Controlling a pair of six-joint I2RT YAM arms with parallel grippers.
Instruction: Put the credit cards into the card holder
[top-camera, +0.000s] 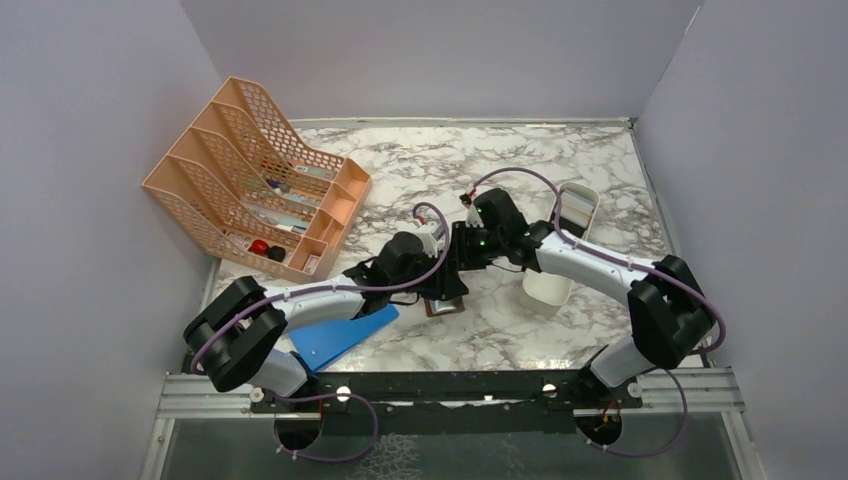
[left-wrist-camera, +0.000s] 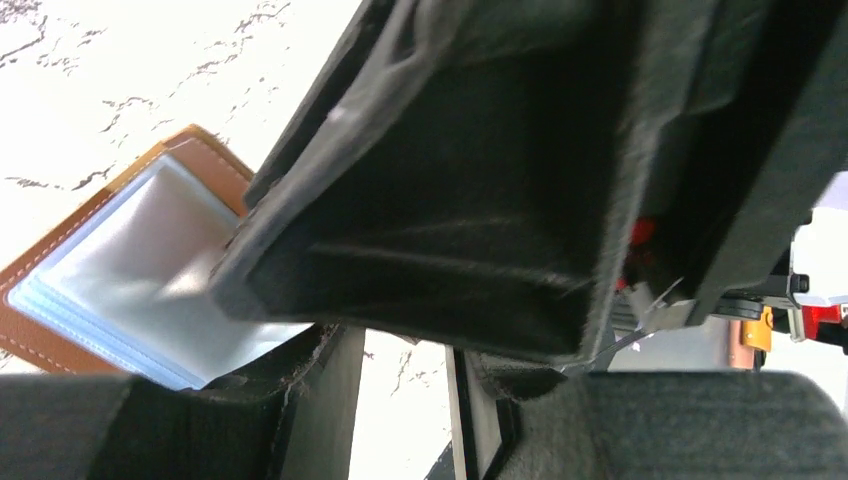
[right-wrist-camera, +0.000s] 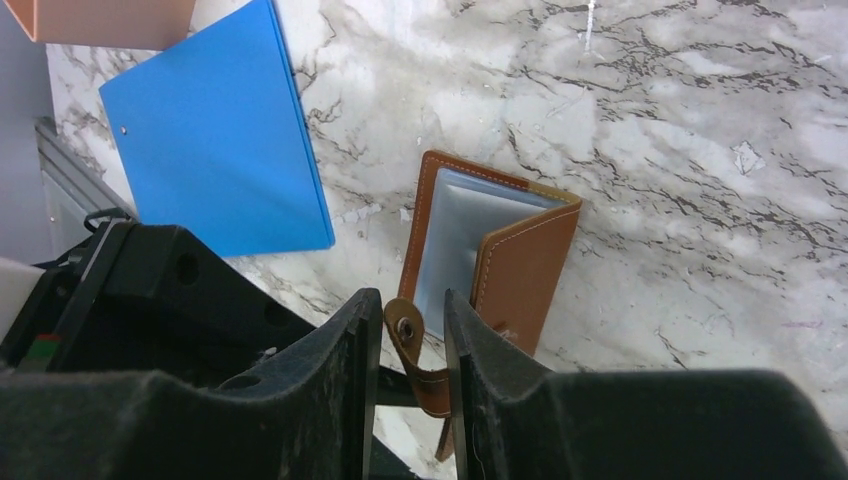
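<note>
The card holder (top-camera: 446, 309) is brown leather with a clear sleeve and lies on the marble table, partly under my grippers. In the right wrist view, the holder (right-wrist-camera: 455, 230) has a brown flap partly raised, and its strap with a snap (right-wrist-camera: 404, 328) rises between the fingers of my right gripper, which is open. My left gripper is open beside the holder (left-wrist-camera: 150, 270), with a gap showing between its fingers. The right gripper's dark body fills much of the left wrist view. No loose credit card can be made out.
A blue folder (right-wrist-camera: 215, 140) lies to the left of the holder. An orange organiser (top-camera: 345, 200) with several small items stands at the back left. A white tray sits to the right. Both grippers are very close together.
</note>
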